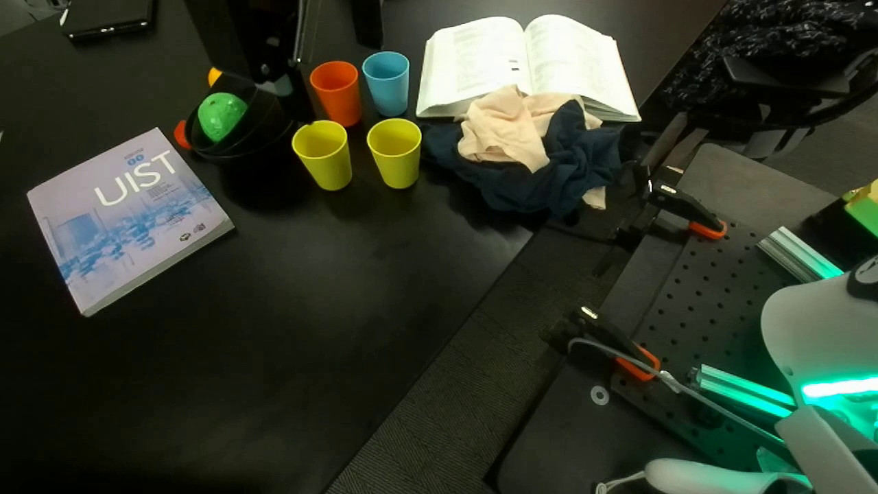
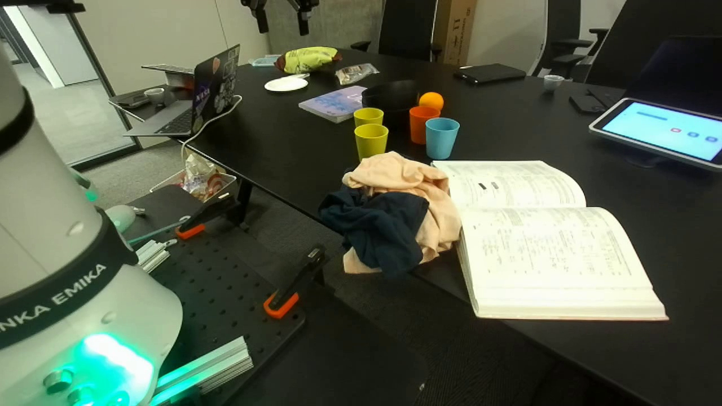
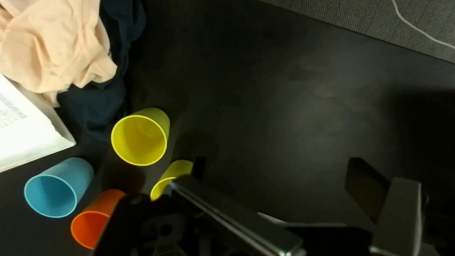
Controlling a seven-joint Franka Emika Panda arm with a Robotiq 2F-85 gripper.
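My gripper point(image 2: 282, 26) hangs high over the table, its fingers wide apart and nothing between them. In the wrist view the gripper is above bare black table, one finger partly covering a yellow cup point(image 3: 177, 170). Another yellow cup point(image 3: 139, 137) stands upright nearby, beside an orange cup point(image 3: 91, 222) and a blue cup point(image 3: 57, 187). Dark bowls point(image 1: 234, 148) hold a green ball-like item point(image 1: 220, 116); in exterior view 1 the arm hides part of them. A peach cloth point(image 1: 503, 132) lies crumpled with a dark blue cloth point(image 1: 527, 191).
An open book point(image 2: 541, 250) lies beside the cloths, near the table edge. The UIST book point(image 1: 127, 215) is left of the bowls. A laptop point(image 2: 203, 98), snack bag point(image 2: 308, 60) and tablet point(image 2: 667, 129) are farther off. Front-middle table is clear.
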